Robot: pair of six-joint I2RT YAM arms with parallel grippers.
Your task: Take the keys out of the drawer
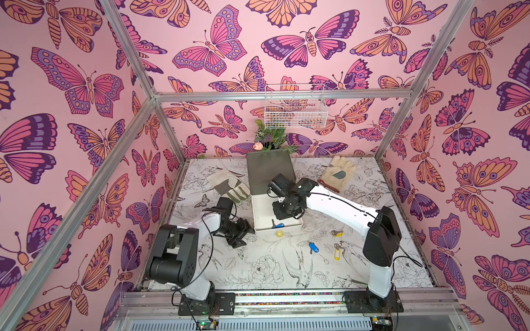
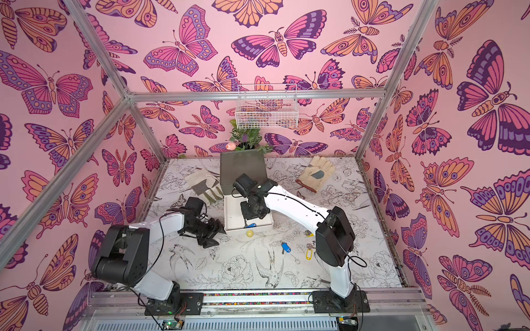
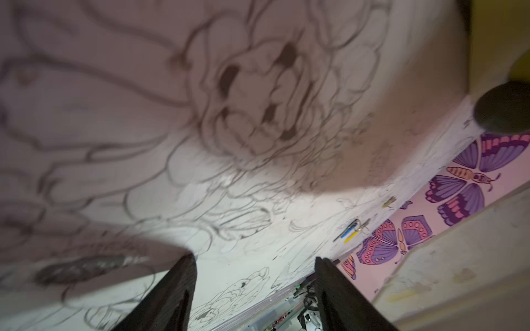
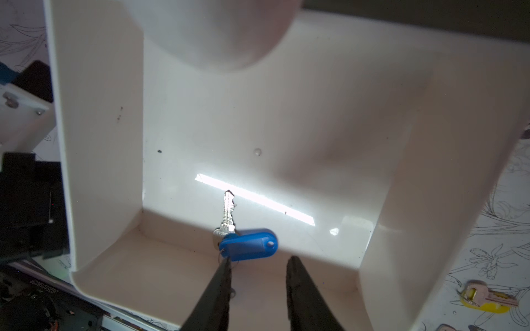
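A white drawer [image 1: 260,212] with a grey lid stands mid-table. In it lies a silver key [image 4: 226,209] with a blue tag [image 4: 248,245], near the front wall. My right gripper is over the drawer, fingers apart, nothing between them, just short of the key in the right wrist view. My left gripper is low over the table left of the drawer, open and empty. Outside, on the table, lie a blue-tagged key [image 1: 313,247] and yellow-tagged keys [image 1: 336,251].
A yellow knob [image 1: 279,233] sits on the front of the drawer. Gloves lie either side at the back [image 1: 338,173]. A plant [image 1: 267,132] and a wire basket [image 1: 295,118] are behind. The front middle of the table is mostly free.
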